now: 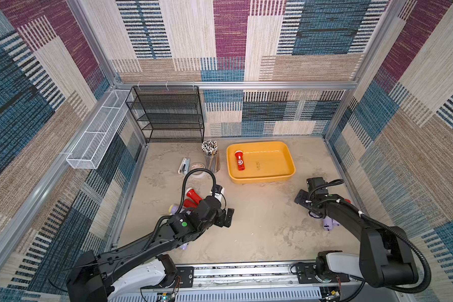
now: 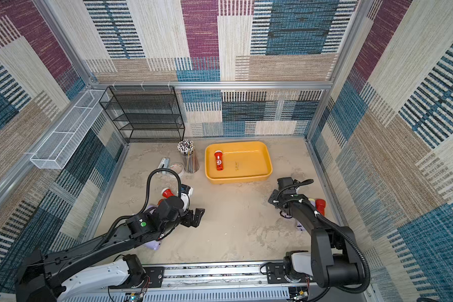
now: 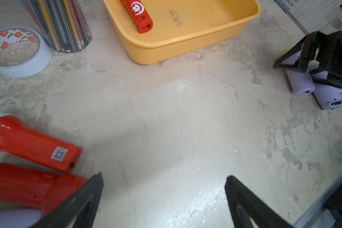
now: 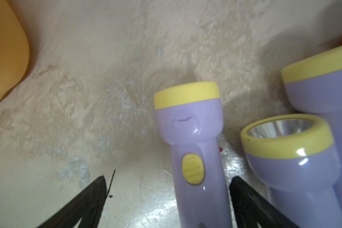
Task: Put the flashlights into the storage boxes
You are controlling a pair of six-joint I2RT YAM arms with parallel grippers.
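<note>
One red flashlight [image 1: 240, 160] lies in the left part of the yellow storage box [image 1: 274, 176]. My open right gripper is over a purple flashlight [image 4: 201, 186] with a yellow rim, whose body shows between the fingers, nearer the right one. Right of it stand or lie two more purple flashlights, a nearer one [image 4: 292, 163] and a farther one [image 4: 323, 87]. Nothing is between the fingers of my open left gripper. At its left lie two red flashlights, an upper one [image 3: 34, 140] and a lower one [image 3: 22, 184], beside part of a purple one [image 3: 13, 218].
Behind the left arm are a tape roll [image 3: 38, 62], a pencil holder [image 1: 213, 162] and a stapler [image 1: 184, 165]. A black wire rack [image 1: 168, 118] stands at the back left. Open table lies between the arms, in front of the box.
</note>
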